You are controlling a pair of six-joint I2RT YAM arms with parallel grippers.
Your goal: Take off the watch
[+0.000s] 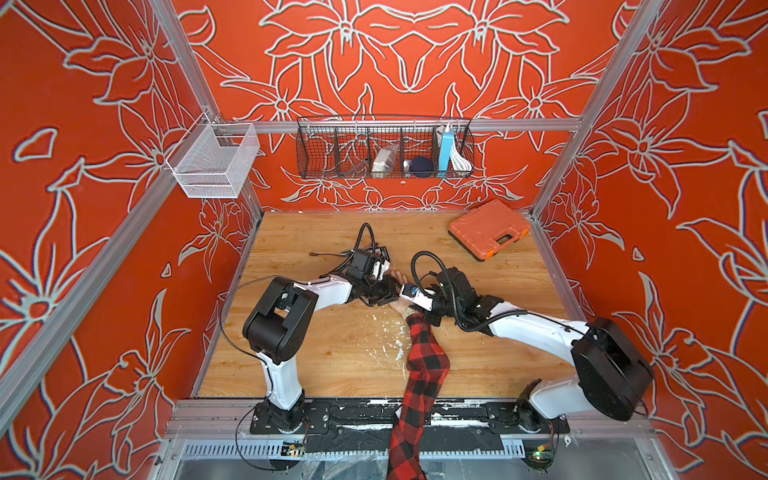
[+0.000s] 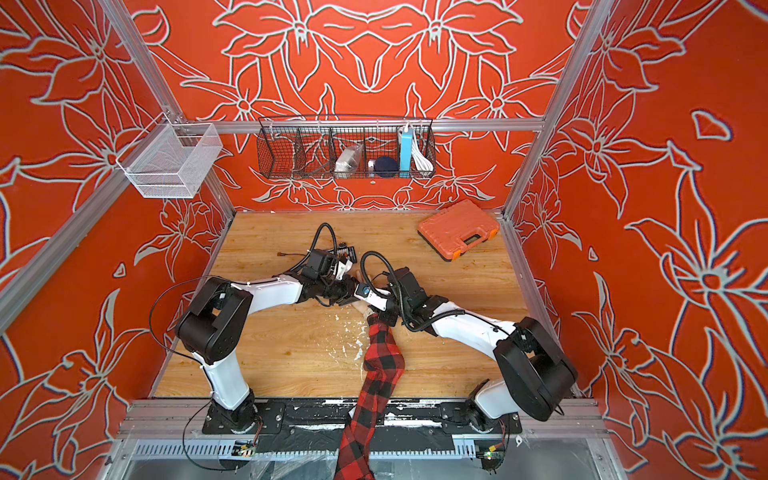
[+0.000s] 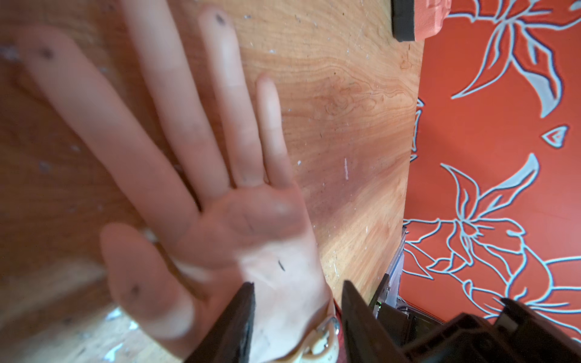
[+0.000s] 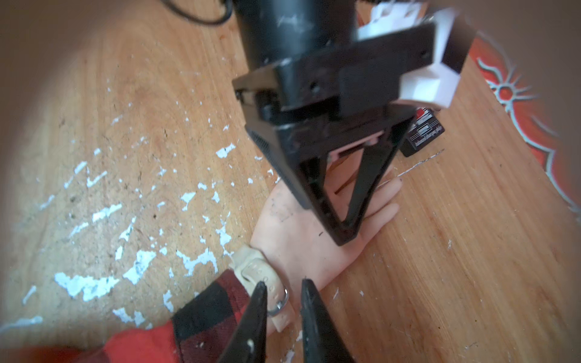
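Observation:
A hand (image 3: 242,230) lies palm up on the table, its arm in a red-and-black plaid sleeve (image 1: 425,360). Around the wrist is a cream watch band with a metal buckle; in the left wrist view part of the band (image 3: 323,348) shows at the bottom edge. My right gripper is slightly open, its fingertips in front of the buckle side of the band. Whether they touch it I cannot tell. My left gripper stands open over the palm, nothing between its fingers. The watch face is hidden.
The left gripper's black finger frame (image 4: 342,233) hangs over the palm, close to the right gripper. A black charger box (image 4: 423,136) lies beyond the fingertips. An orange case (image 1: 489,229) sits at the back right. Bare table (image 1: 320,352) is free at front left.

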